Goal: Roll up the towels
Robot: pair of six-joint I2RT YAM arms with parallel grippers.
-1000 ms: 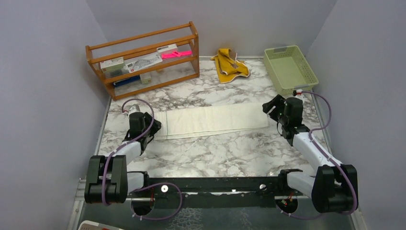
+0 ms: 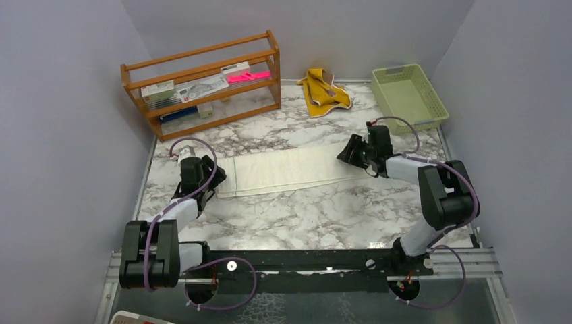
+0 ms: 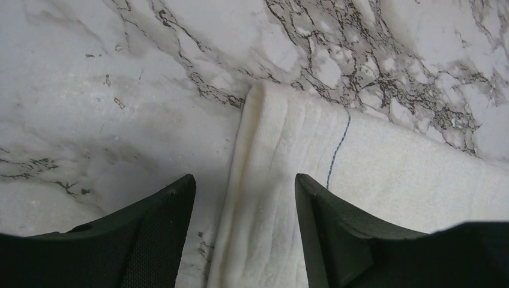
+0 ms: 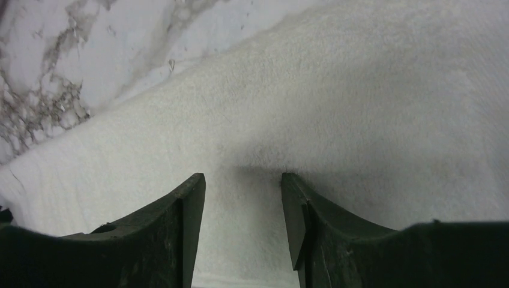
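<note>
A white towel (image 2: 283,169), folded into a long strip, lies flat across the middle of the table. Near its left end runs a thin dark line, and in the left wrist view the towel's (image 3: 282,138) folded end edge passes between the fingers of my left gripper. That gripper is open, one finger over bare marble and the other over cloth. Over the towel's right part is my right gripper, its fingers parted with the flat towel (image 4: 336,108) below and nothing seen pinched. Whether its fingertips touch the cloth I cannot tell.
At the back left stands a wooden rack (image 2: 202,84) holding boxes and a pink item. A crumpled yellow cloth (image 2: 324,91) lies at the back, and a green basket (image 2: 408,98) is at the back right. Marble in front of the towel is clear.
My right gripper has moved left, from the towel's right end to over the cloth. The left gripper shifted slightly and is about where it was a second ago. The towel looks unchanged.
</note>
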